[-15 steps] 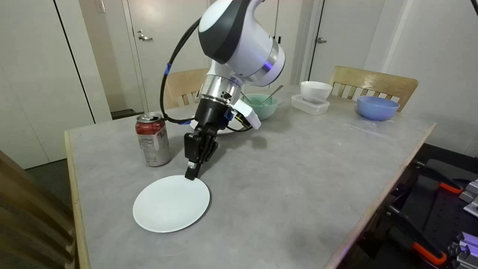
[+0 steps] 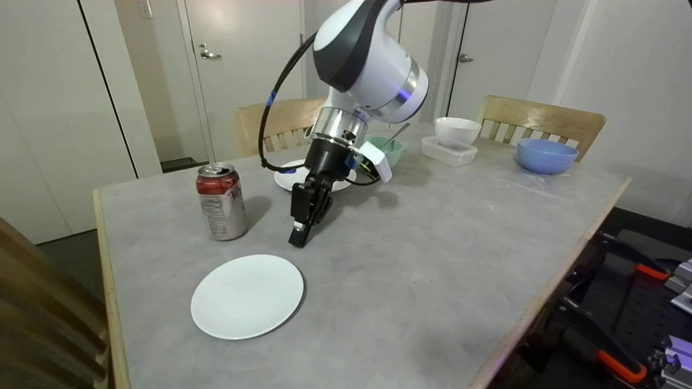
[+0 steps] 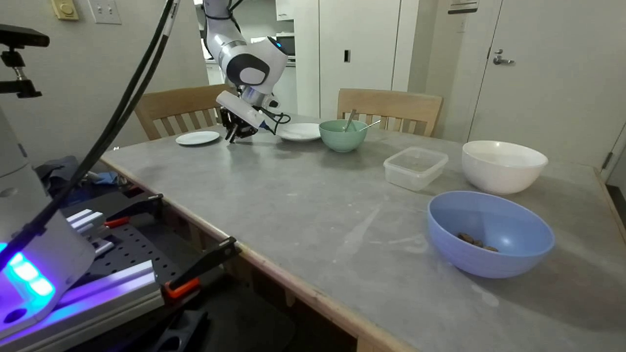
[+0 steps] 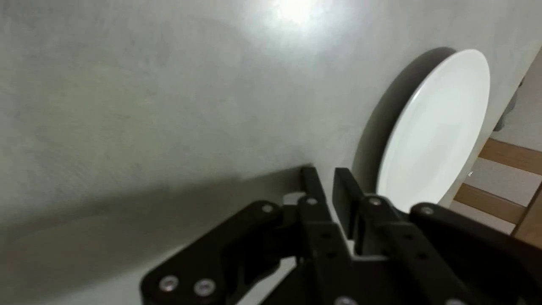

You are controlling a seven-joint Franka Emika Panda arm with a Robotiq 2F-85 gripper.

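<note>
In exterior view 1 a white plate (image 2: 247, 297) lies flat on the grey table near its left end. My gripper (image 2: 298, 236) hangs low over the table just behind and to the right of that plate, clear of its rim. In the wrist view the two black fingertips (image 4: 311, 178) stand a small gap apart with nothing between them, and the plate (image 4: 437, 132) lies to their right. A second white plate (image 3: 299, 132) is behind the gripper, partly hidden by the arm in exterior view 1.
A red and silver can (image 2: 221, 202) stands upright left of the gripper. Farther off are a green bowl (image 3: 343, 136) with utensils, a clear container (image 3: 415, 167), a white bowl (image 3: 503, 167) and a blue bowl (image 3: 490, 234) holding brown pieces. The table's middle is bare.
My gripper has moved back and right in exterior view 1, from the near plate's rim to bare table beyond it. The plate has barely shifted; the can has stayed put.
</note>
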